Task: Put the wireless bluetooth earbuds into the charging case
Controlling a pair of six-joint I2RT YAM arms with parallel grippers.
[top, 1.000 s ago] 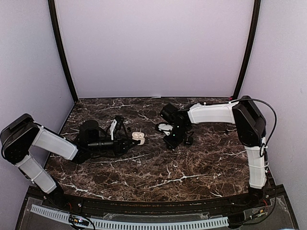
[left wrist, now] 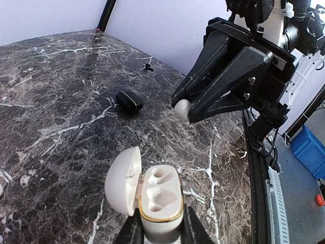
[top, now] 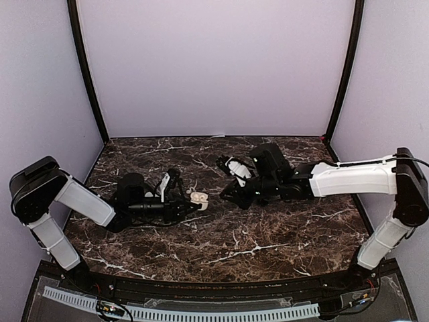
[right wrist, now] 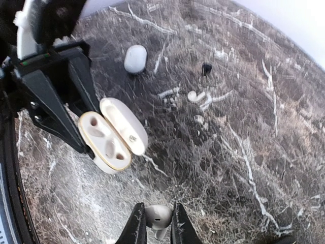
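Note:
The open white charging case (left wrist: 160, 190) is held upright in my left gripper (top: 196, 204), its two wells empty and the lid (left wrist: 122, 180) standing beside them. My right gripper is shut on a white earbud, which shows as a small white shape between its fingertips in the left wrist view. The earbud is apart from the case, to its right in the top view and raised above it in the left wrist view.
A black object (left wrist: 129, 100) and a small dark piece (left wrist: 148, 67) lie on the marble table (top: 221, 248). Small white pieces (right wrist: 196, 96) and a pale rounded object (right wrist: 135, 59) are also there. The front middle of the table is clear.
My right arm has moved toward the front and right, carrying the earbud in a changed pose. My left gripper and the case have shifted slightly down and right in the top view.

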